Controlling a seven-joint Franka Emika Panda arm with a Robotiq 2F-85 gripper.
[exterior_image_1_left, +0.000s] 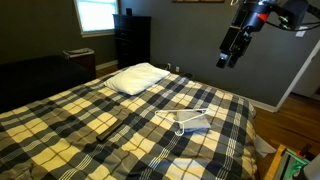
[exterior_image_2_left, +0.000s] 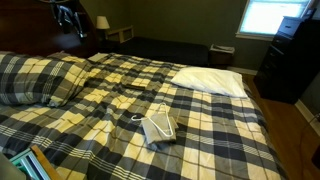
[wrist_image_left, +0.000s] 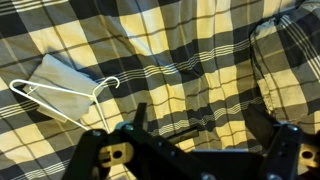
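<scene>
A white hanger lies across a folded grey cloth on the plaid bed cover. Both also show in the first exterior view, the hanger with its hook spread over the cloth. My gripper hangs high above the bed, well apart from them. In the wrist view its two fingers stand wide apart at the bottom, open, with bed cover and a dark flat object on it seen between them. In the second exterior view the gripper is at the upper left.
A white pillow rests at the bed's far side. A dark flat object lies on the cover. Bunched plaid fabric rises below my arm. Most of the bed is clear.
</scene>
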